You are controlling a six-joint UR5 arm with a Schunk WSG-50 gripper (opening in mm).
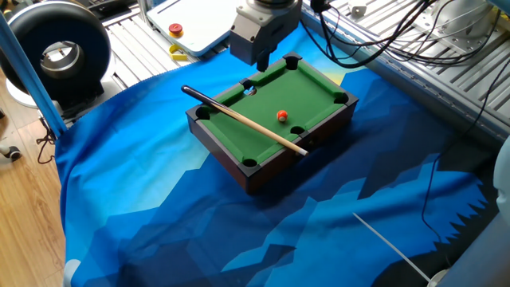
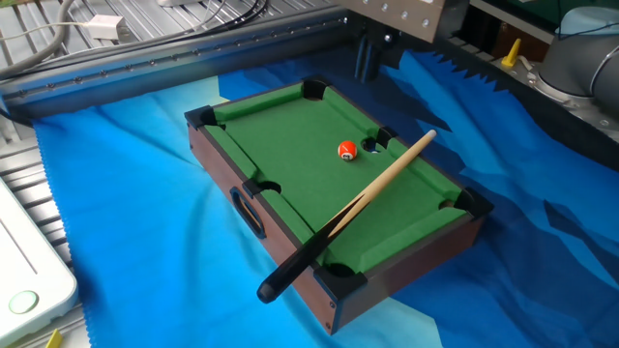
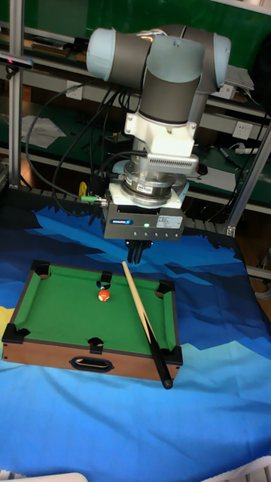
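A small pool table with green felt (image 1: 303, 92) and a dark wooden frame rests on the cloth. On the felt lies an orange-red ball (image 2: 347, 151), near a side pocket. Something dark with white, perhaps another ball (image 2: 370, 147), shows at that pocket; it is too small to tell. The cue (image 3: 142, 301) lies slanted across one end of the table, with its black butt and pale tip reaching past opposite rails. Above and just off one long side, my gripper (image 3: 135, 261) points down. Its fingers are together, and nothing shows between them; it touches neither ball nor cue.
The blue patterned cloth (image 1: 151, 159) has wide bare areas around the pool table. A thin pale rod (image 1: 390, 244) lies at the lower right in exterior view 1. Cables (image 1: 355, 60) hang beside the arm. A red emergency button (image 1: 175, 29) stands beyond the cloth.
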